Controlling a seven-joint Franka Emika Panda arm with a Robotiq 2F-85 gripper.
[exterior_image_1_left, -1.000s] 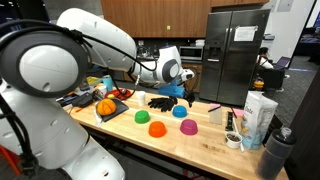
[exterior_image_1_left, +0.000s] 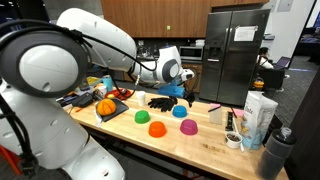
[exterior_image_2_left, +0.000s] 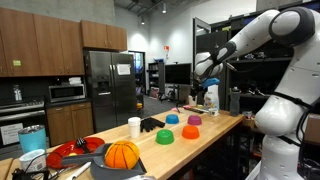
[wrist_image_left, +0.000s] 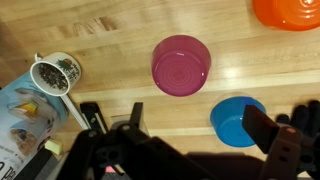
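Observation:
My gripper is open high over the table, its dark fingers apart at the bottom of the wrist view with no object between them. Beyond the fingers lies a blue bowl (wrist_image_left: 233, 122), partly covered by the right finger. A pink-purple bowl (wrist_image_left: 181, 66) sits above it in that view, and an orange bowl (wrist_image_left: 287, 10) is cut off at the top right corner. In exterior view 1 a green bowl (exterior_image_1_left: 142, 116) stands left of the orange one. All four bowls rest on the wooden table.
A small cup with dark contents (wrist_image_left: 56, 72) stands at the wrist view's left, near a bag (wrist_image_left: 22, 122). An orange ball (exterior_image_2_left: 123, 155), a red dish (exterior_image_2_left: 77, 149) and a white container (exterior_image_2_left: 134, 128) occupy the table's other end. A dark bottle (exterior_image_1_left: 273, 153) stands at the right edge.

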